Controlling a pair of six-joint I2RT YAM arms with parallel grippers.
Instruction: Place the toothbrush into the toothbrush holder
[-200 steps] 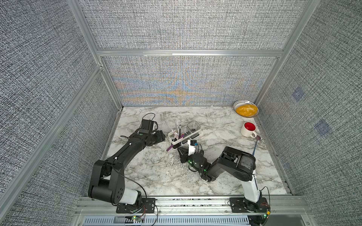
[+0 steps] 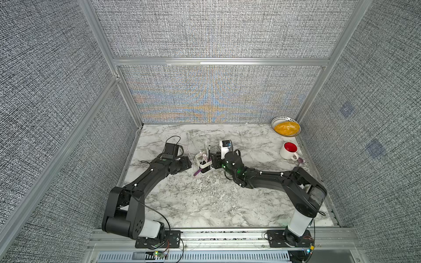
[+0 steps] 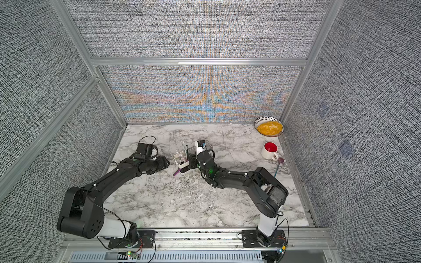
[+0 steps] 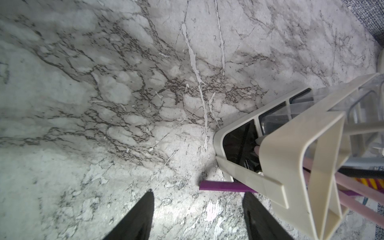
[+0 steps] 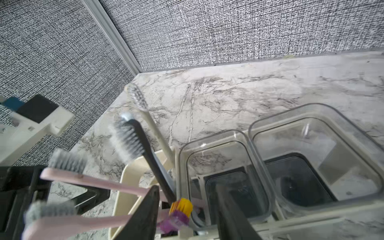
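Note:
The toothbrush holder [image 2: 203, 164] has a white frame and clear cups, with several pink, dark and pale brushes in its left part. Its right cups [image 5: 314, 160] look empty. A purple handle [image 4: 224, 185] pokes out low at the front. My left gripper stands open left of the holder, with the purple handle's end showing at the gap between its blurred fingertips. My right gripper is open at the holder, its blurred fingers near the purple-and-yellow brush head [image 5: 176, 220]; whether anything sits between them is unclear.
A red-lined white mug [image 2: 286, 152] stands at the right, beside a spoon-like utensil [image 3: 279, 162]. A bowl with orange contents [image 2: 285, 129] is at the back right. The back and front middle of the table are clear.
My right arm has moved forward and up to the holder, now covering its right part in the top left view. The left arm has shifted slightly.

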